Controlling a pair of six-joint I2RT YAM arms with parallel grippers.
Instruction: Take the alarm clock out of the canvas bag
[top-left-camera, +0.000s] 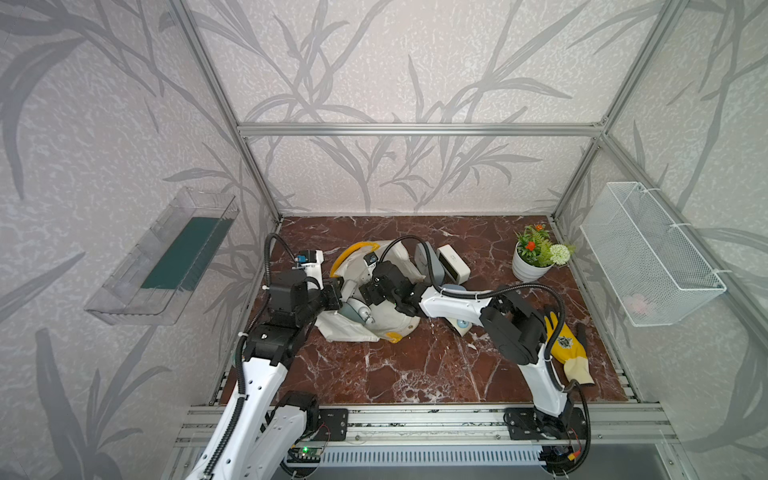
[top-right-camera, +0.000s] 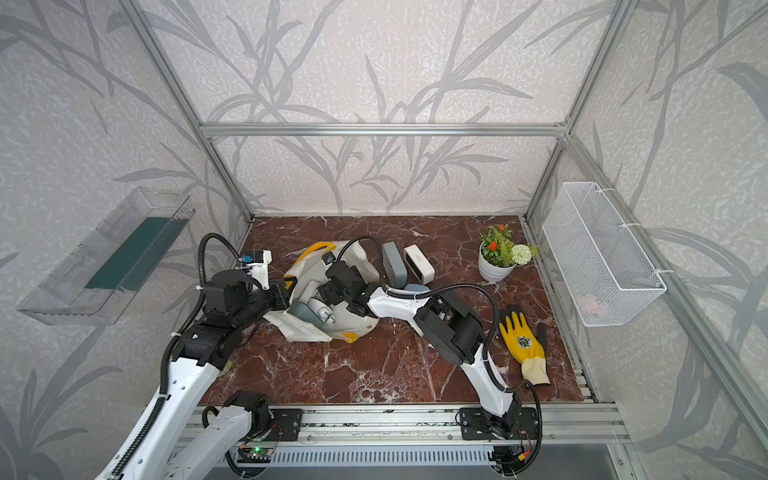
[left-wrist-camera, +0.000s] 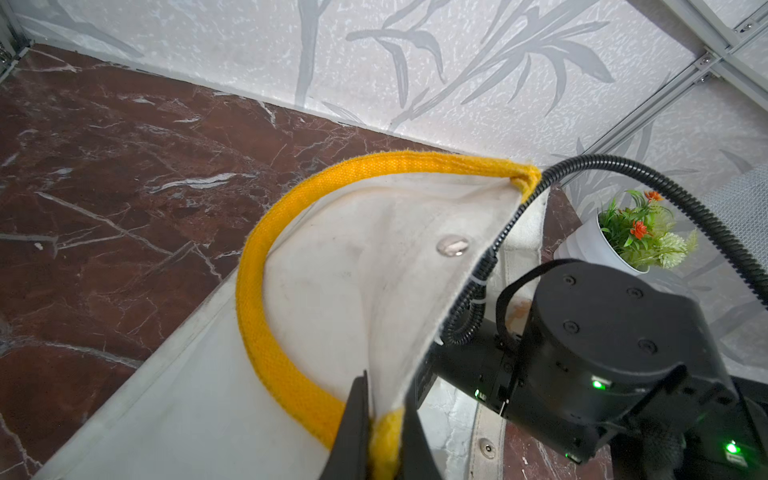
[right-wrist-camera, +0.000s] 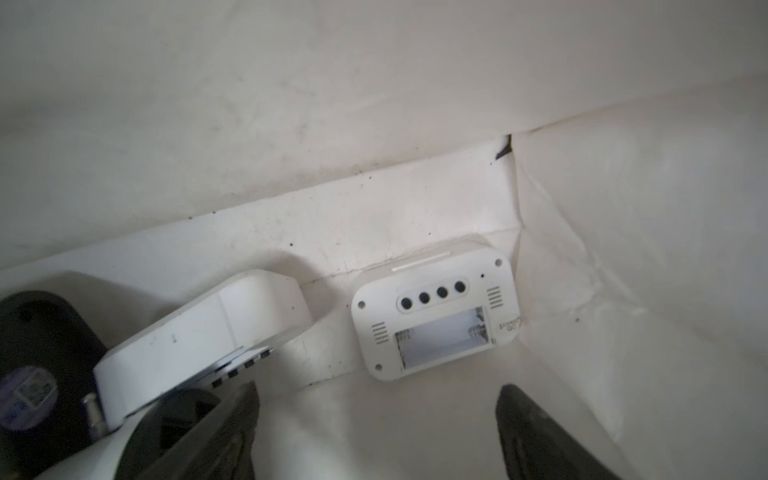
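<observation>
In the right wrist view a white rounded device, probably the alarm clock (right-wrist-camera: 436, 310), lies back-up with an open battery bay, near a corner of the bag's inside. My right gripper is inside the canvas bag (right-wrist-camera: 640, 224), its fingers (right-wrist-camera: 532, 432) apart on both sides of the space in front of the clock, nothing between them. My left gripper is shut on the yellow-trimmed rim of the bag at its left side. Seen from above, the right gripper hides the clock.
Also in the bag are a white box (right-wrist-camera: 200, 336), a dark object with a round label (right-wrist-camera: 32, 396) and a bottle-like item (top-left-camera: 360, 310). Grey and white boxes (top-left-camera: 453, 264) stand to its right. A flower pot (top-left-camera: 529, 268) and a yellow glove (top-left-camera: 566, 348) lie farther right.
</observation>
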